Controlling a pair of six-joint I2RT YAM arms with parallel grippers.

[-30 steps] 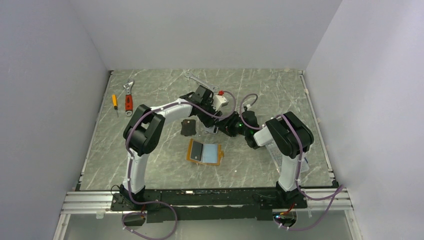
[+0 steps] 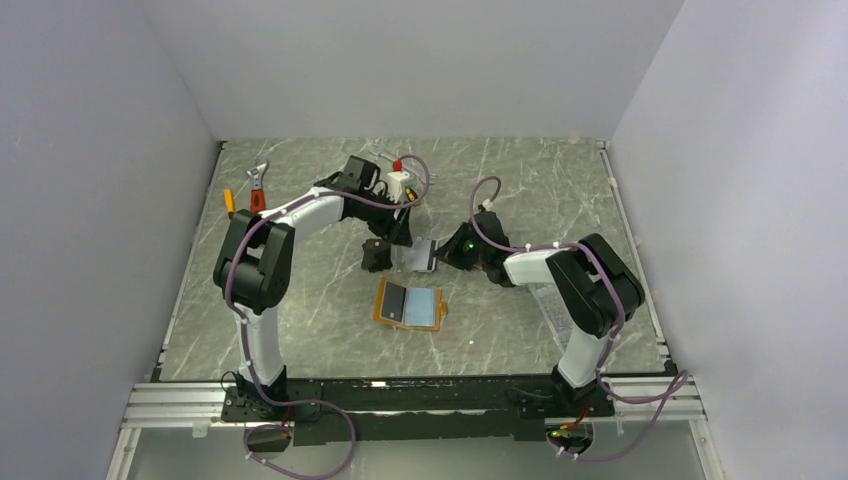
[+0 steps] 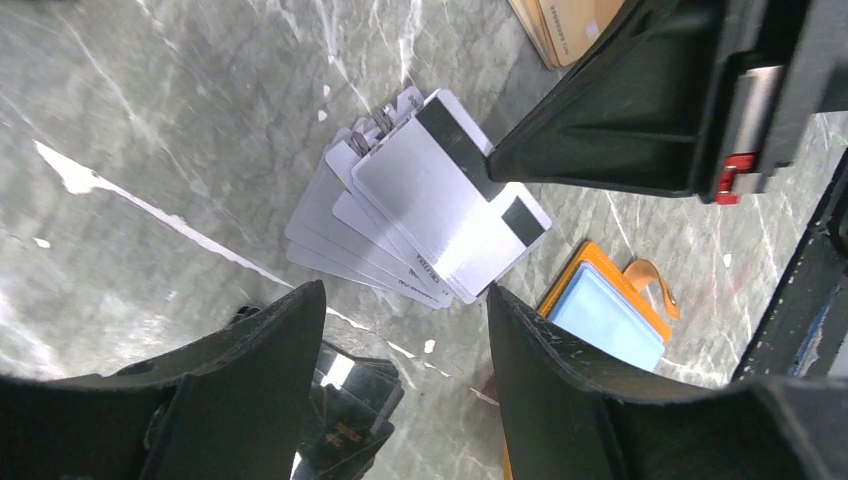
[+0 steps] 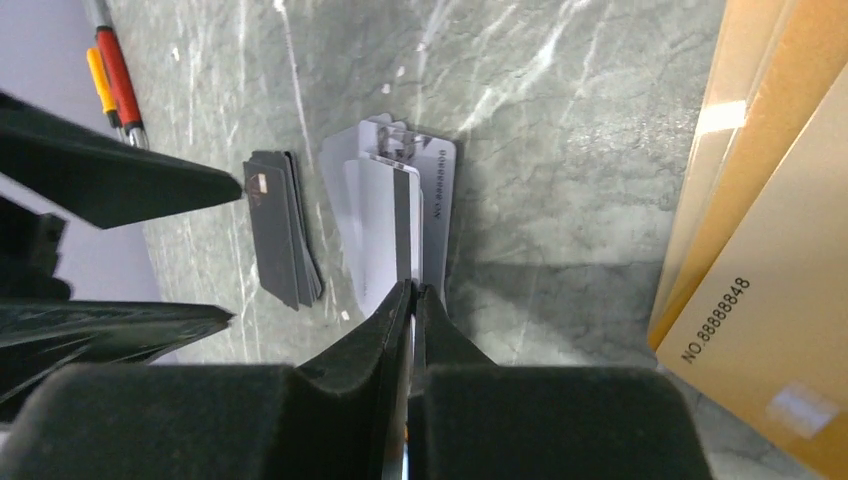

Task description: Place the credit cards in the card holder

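A white card (image 4: 385,225) with a dark stripe is raised at a tilt over a fan of light grey cards (image 3: 335,235). Its edge is pinched in my right gripper, which is shut. My left gripper hovers just left of these cards, fingers apart, with only table and dark cards showing beyond the gap. A stack of dark cards (image 2: 377,256) lies left of the fan. Toward the front rests the orange-edged card holder (image 2: 408,326), with dark and light-blue areas side by side on it.
Gold cards (image 4: 770,290) lie under the right arm. A red-handled wrench (image 2: 257,195) and a yellow-handled screwdriver (image 2: 229,202) are at the far left. A pale rack (image 2: 552,312) is partly covered by the right arm. The front left table is clear.
My left gripper has moved left, away from the white card and my right gripper, uncovering more of the cards. The right gripper has shifted slightly right and toward the front.
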